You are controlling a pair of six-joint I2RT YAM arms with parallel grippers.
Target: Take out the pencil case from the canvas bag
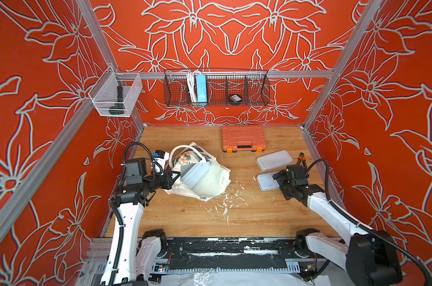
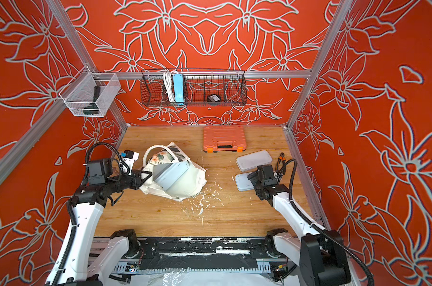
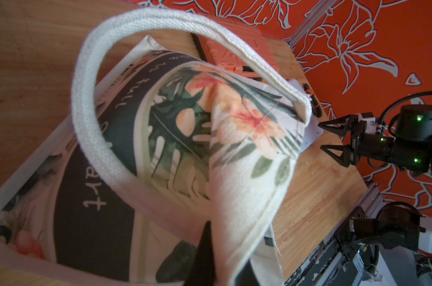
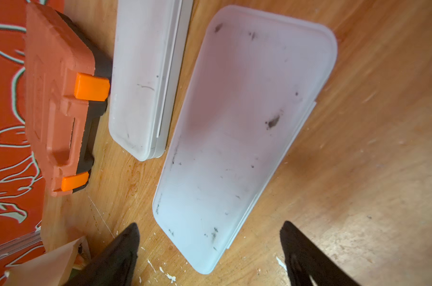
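The canvas bag lies on the left of the table with its loop handle up; a grey-blue flat case shows in its opening. My left gripper is at the bag's left side; in the left wrist view its fingers are mostly hidden behind a white, flower-printed fold. On the right, two pale flat cases lie on the wood, the far one and the near one. My right gripper is over the near one, fingers apart with nothing between them.
An orange toolbox stands at the back, and orange-handled pliers lie at the right edge. A wire basket and a clear bin hang on the walls. The middle front of the table is clear apart from white flecks.
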